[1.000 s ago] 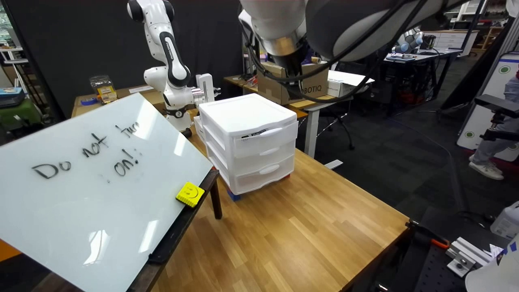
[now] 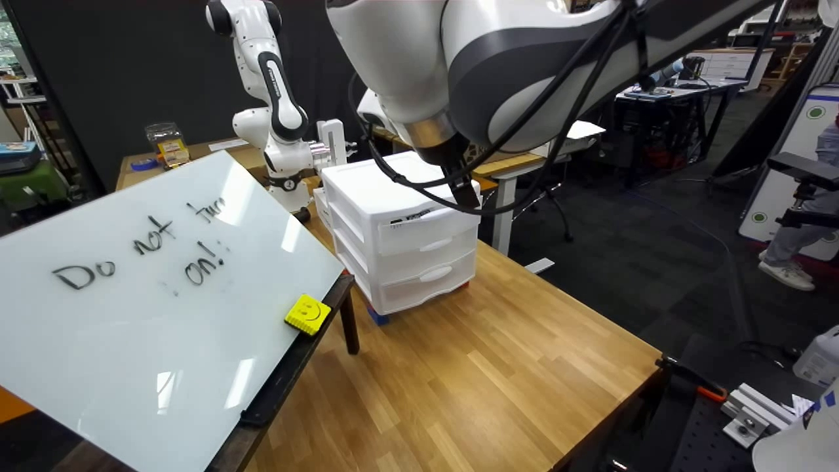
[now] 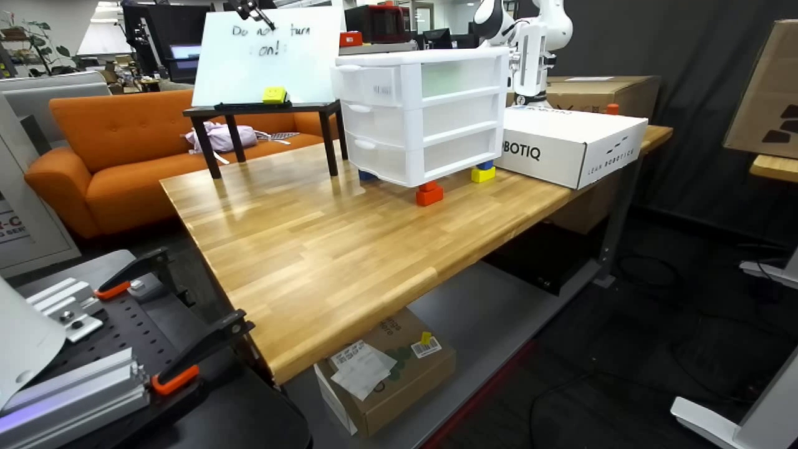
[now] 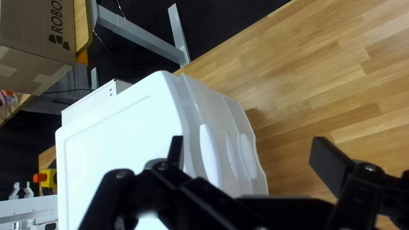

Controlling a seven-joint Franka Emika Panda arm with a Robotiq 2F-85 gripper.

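A white plastic chest with three drawers (image 2: 405, 232) stands on the wooden table, and its drawers look shut. In the wrist view its top (image 4: 122, 141) fills the lower left, with the top drawer's handle (image 4: 210, 155) between my fingers as seen from above. My gripper is open with nothing held. One finger (image 4: 176, 151) overlaps the front edge of the chest's top, while the other finger (image 4: 326, 164) is over the bare table beyond the drawer fronts. In exterior view 1 the black finger (image 2: 464, 185) hangs by the chest's front top edge, partly behind a cable.
A tilted whiteboard (image 2: 102, 330) reading "Do not turn on!" stands beside the chest, with a yellow eraser (image 2: 307, 314) on its ledge. A white Robotiq box (image 3: 553, 149) sits behind the chest. The table (image 3: 299, 247) in front is clear.
My arm and gripper have come lower and to the left in exterior view 1, from behind and above the chest's right side to its front top edge. The chest has not moved.
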